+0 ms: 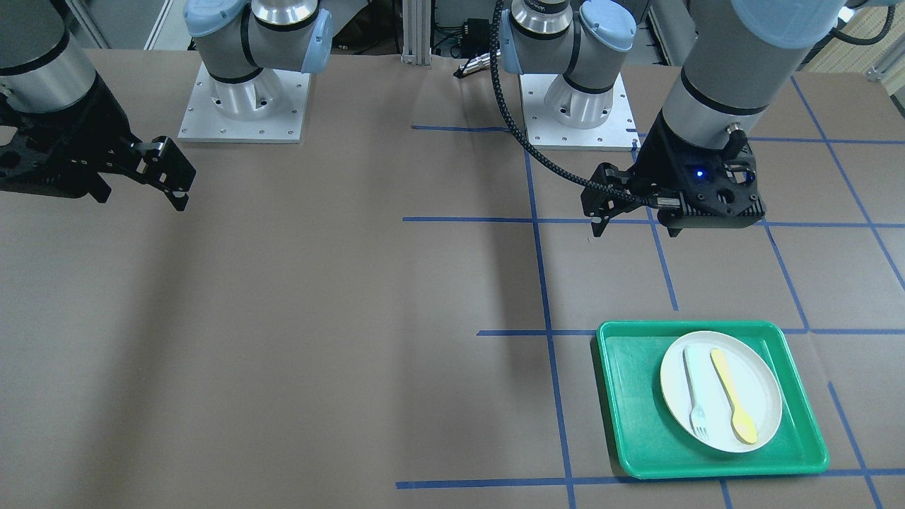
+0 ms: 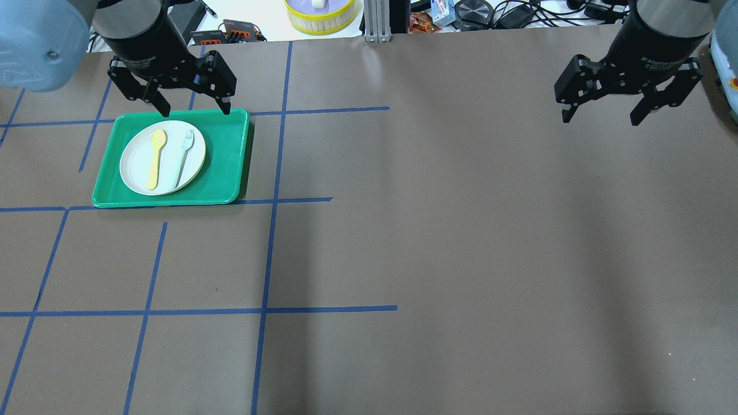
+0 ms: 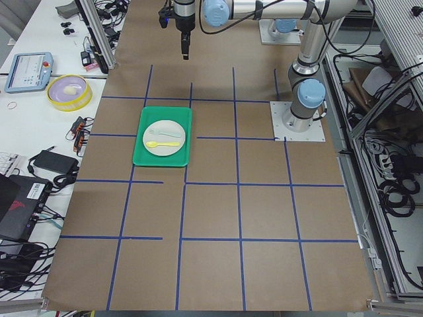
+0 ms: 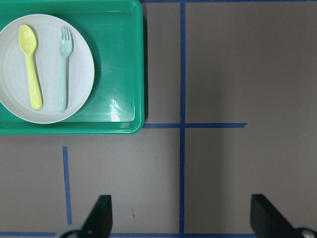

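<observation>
A green tray [image 1: 626, 399] holds a white plate [image 1: 683, 390], with a yellow spoon [image 1: 731, 394] and a pale blue fork [image 1: 693, 390] lying side by side on it. My gripper hangs above the brown surface near the tray, its fingers wide apart with nothing between them. In the left wrist view the tray lies at the upper left, beyond the fingertips. In the top view the gripper [image 2: 194, 110] is beyond the tray's back side.
A second black gripper [image 2: 601, 117] hangs at the other side of the top view. The brown surface between the arms is clear, marked with blue tape lines. Cables and devices lie on white tables beyond the edge.
</observation>
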